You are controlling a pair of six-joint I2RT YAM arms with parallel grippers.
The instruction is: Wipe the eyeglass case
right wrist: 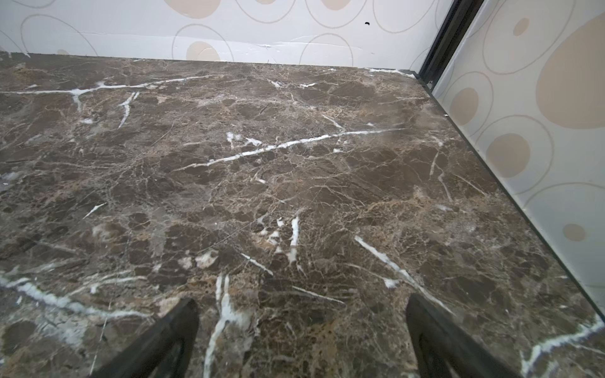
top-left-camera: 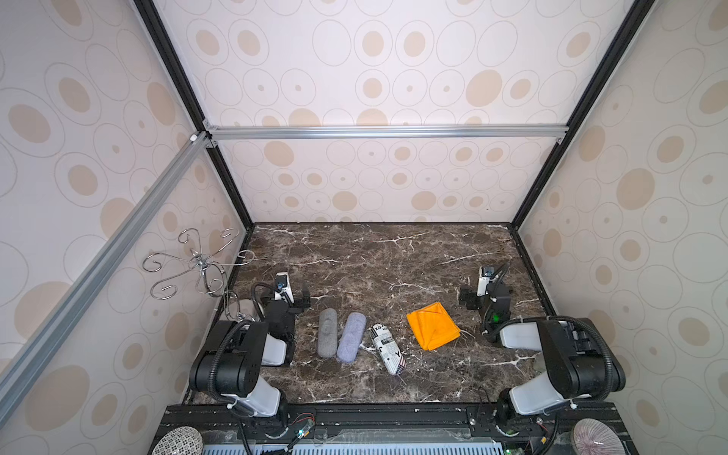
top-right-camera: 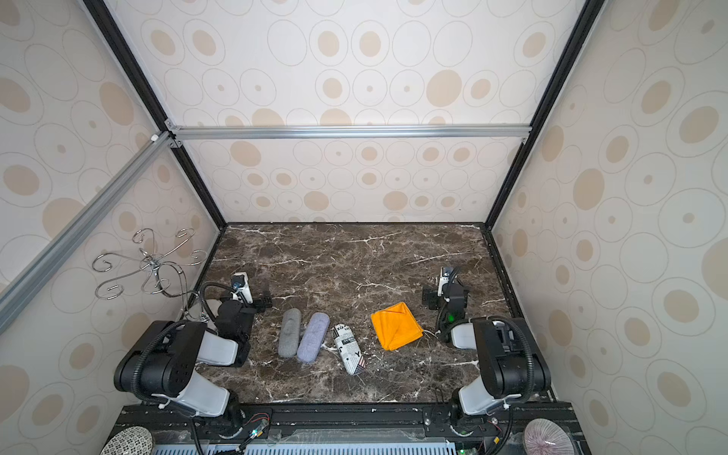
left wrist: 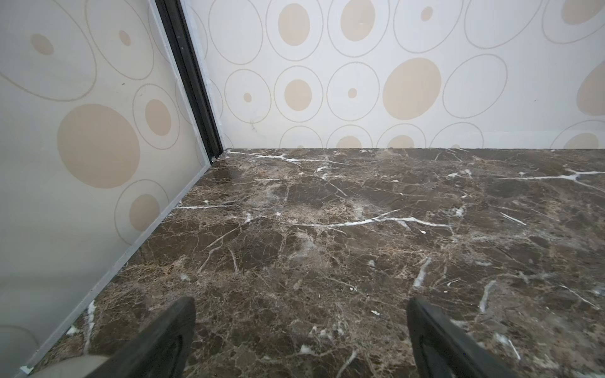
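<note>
Three eyeglass cases lie side by side at the front middle of the marble table: a dark grey one (top-left-camera: 327, 332), a lilac-grey one (top-left-camera: 351, 336) and a white printed one (top-left-camera: 386, 349). An orange folded cloth (top-left-camera: 433, 326) lies right of them. My left gripper is open and empty, left of the cases, over bare table. My right gripper is open and empty, right and a little behind the cloth.
The back of the table (top-left-camera: 379, 250) is clear. Patterned walls enclose three sides. A metal hook rack (top-left-camera: 201, 261) stands at the left, behind my left arm.
</note>
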